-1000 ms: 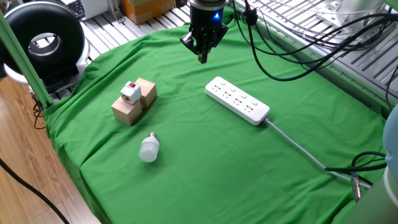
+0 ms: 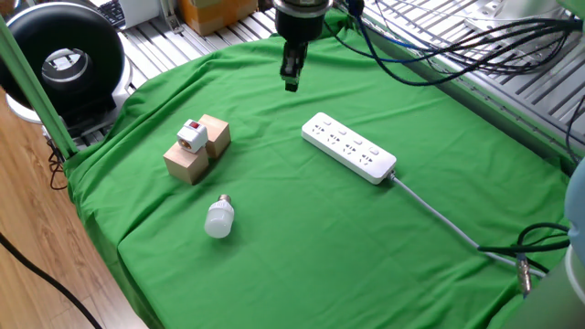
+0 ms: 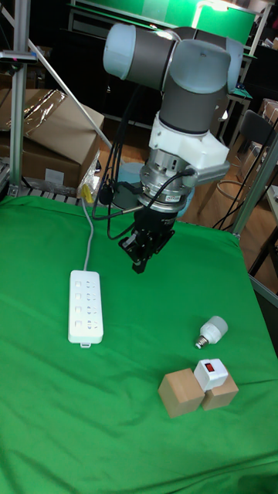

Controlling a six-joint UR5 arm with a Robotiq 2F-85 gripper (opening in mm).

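My gripper [image 2: 292, 87] hangs above the back of the green cloth, fingers pointing down. It is shut, and nothing shows between its fingertips; in the other view the gripper [image 3: 138, 268] is over bare cloth. A white power strip [image 2: 348, 149] lies flat, to the right of and nearer than the gripper in exterior view 1. The white light bulb [image 2: 219, 219] lies on its side on the cloth. Behind it, a white socket adapter with a red switch [image 2: 193, 136] rests on top of two wooden blocks [image 2: 186, 164].
A grey cord [image 2: 437, 210] runs from the strip to the right edge of the table. Black cables [image 2: 457, 59] loop from the arm across the back right. The cloth's front half [image 2: 302, 265] is free apart from the bulb.
My gripper has turned about its vertical axis, so exterior view 1 now shows it narrow, edge-on, and a little to the left. The arm's cables have swung up. The objects on the cloth have stayed put.
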